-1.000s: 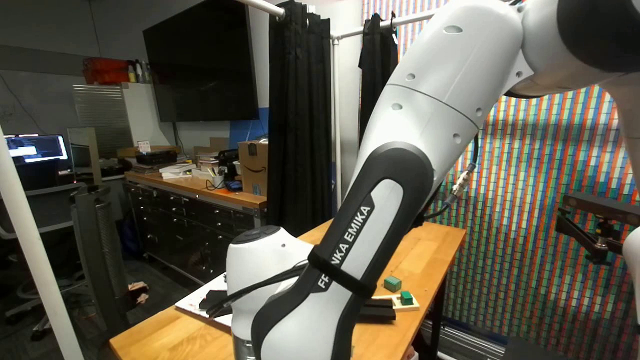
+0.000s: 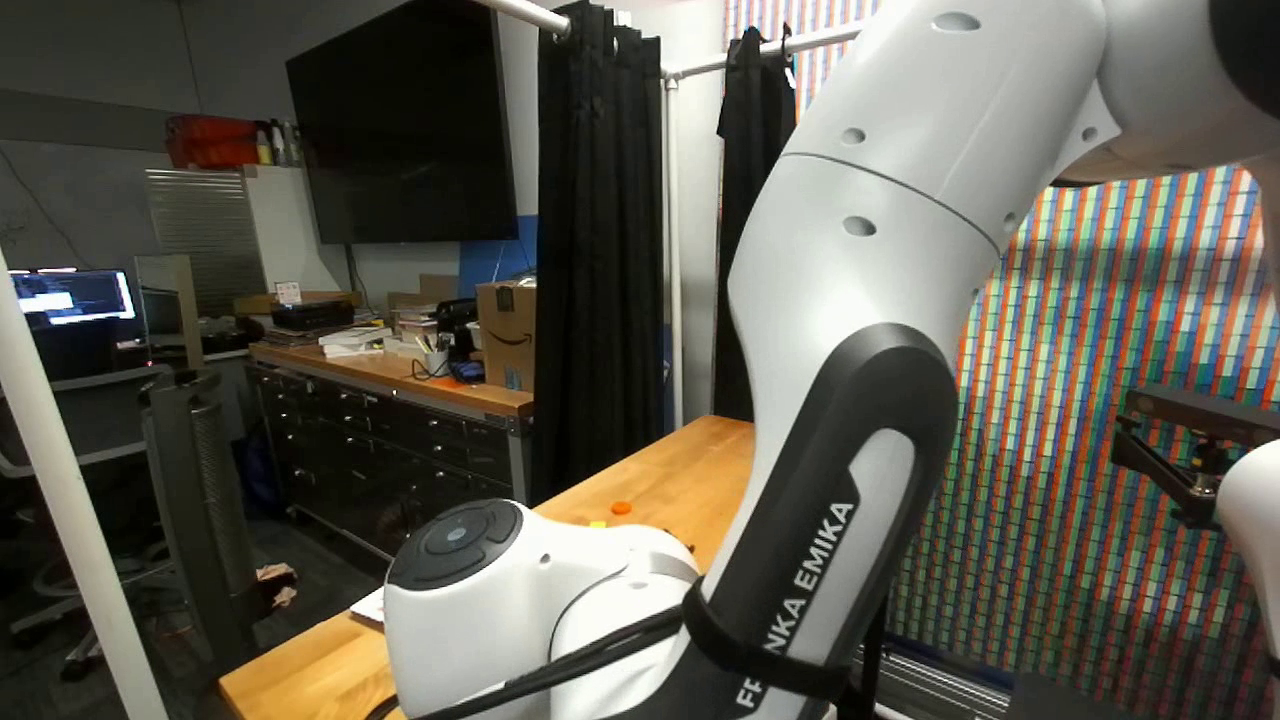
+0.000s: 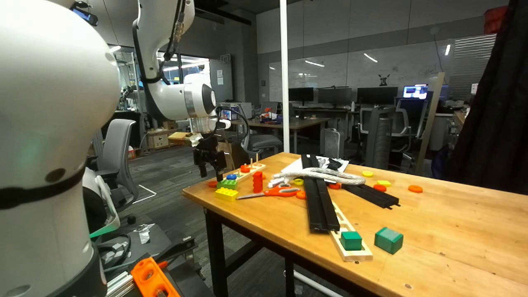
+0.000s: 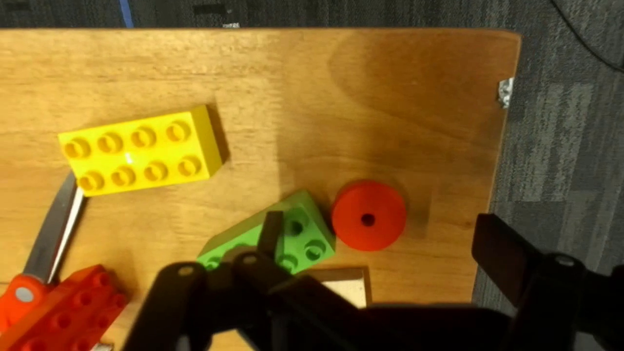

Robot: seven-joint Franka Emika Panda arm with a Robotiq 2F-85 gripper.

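Note:
My gripper stands open with its fingers wide apart, and nothing is held. A red disc (image 4: 368, 215) with a centre hole lies on the table, appearing between the fingers in the wrist view. Partly behind the left finger sits a green toy brick (image 4: 304, 231). Farther left are a yellow brick (image 4: 137, 151), a red brick (image 4: 67, 313) and orange-handled scissors (image 4: 55, 228). In exterior view 2 the gripper (image 3: 211, 175) hangs by the table's corner, above the red disc (image 3: 213, 184) and near the green brick (image 3: 227, 184). Exterior view 1 hides the gripper behind the arm.
A wooden peg board (image 3: 257, 170) stands behind the bricks. Black track pieces (image 3: 319, 203), a pale rope (image 3: 321, 173), a wooden frame (image 3: 354, 255) and green blocks (image 3: 389, 240) occupy the table's middle. Its right part is mostly clear.
The arm has swung in exterior view 1: its upper link has shifted right and its wrist end left. The green blocks seen there earlier are now hidden behind it.

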